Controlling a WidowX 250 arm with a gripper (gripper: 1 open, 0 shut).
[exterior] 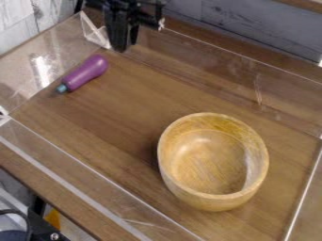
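Observation:
My black gripper [120, 38] is at the top left, raised above and a little right of a purple object with a teal tip [85, 72], which lies on the wooden table at the left. The gripper looks shut, with nothing visible between its fingers; it is dark and small in view. A light wooden bowl [213, 161] sits at the lower right, apart from both.
The table [138, 118] is clear between the purple object and the bowl and across the back right. A clear plastic piece stands behind the gripper at the back left. Pale walls and ledges edge the workspace.

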